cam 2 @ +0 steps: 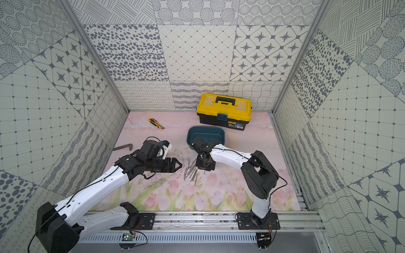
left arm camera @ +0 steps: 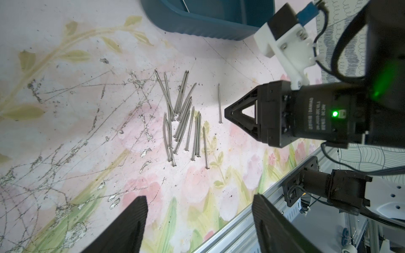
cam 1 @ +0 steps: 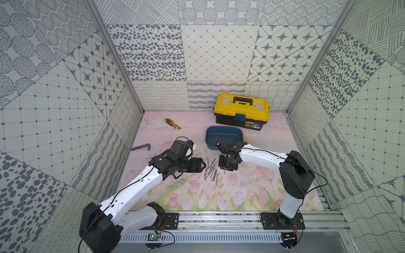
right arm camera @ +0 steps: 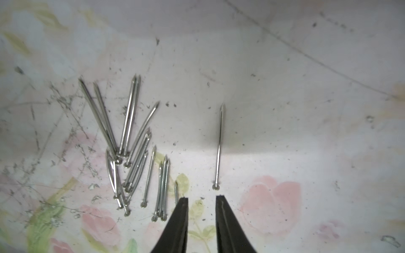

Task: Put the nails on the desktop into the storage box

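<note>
A loose pile of steel nails (left arm camera: 182, 126) lies mid-table, with one separate nail (right arm camera: 219, 147) to its right. The teal storage box (cam 1: 223, 132) stands behind the pile; a thin metal piece shows inside it in the left wrist view. My left gripper hangs left of the pile, fingers apart, nothing between them. My right gripper is over the nails near the lone one, fingertips apart with nothing held; in the left wrist view it points at that nail.
A yellow-black toolbox (cam 1: 241, 107) stands at the back right, a utility knife (cam 1: 172, 123) at the back left, and a metal bar tool (cam 1: 141, 146) at the left. The front of the table is mostly clear.
</note>
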